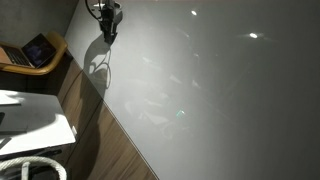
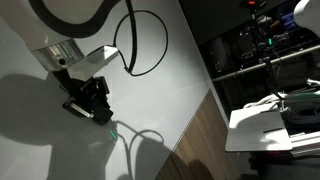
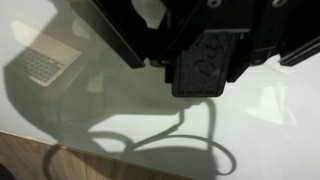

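In the wrist view a small dark block [image 3: 202, 75] with a raised pattern on its face sits between the dark fingers of my gripper, which is shut on it. What the block is cannot be told. In exterior view 2 the gripper [image 2: 97, 110] hangs over the pale table [image 2: 60, 150], with the block hard to tell apart from the black fingers. Exterior view 1 shows the gripper [image 1: 109, 36] small at the top left, over the same grey surface.
The grey tabletop [image 1: 200, 90] is broad and bare, with shadows and light spots. Beyond its edge lie a wooden floor [image 1: 97, 130], a chair with a laptop [image 1: 39, 50] and a white side table [image 1: 38, 120]. A black cable [image 2: 133, 40] loops beside the arm.
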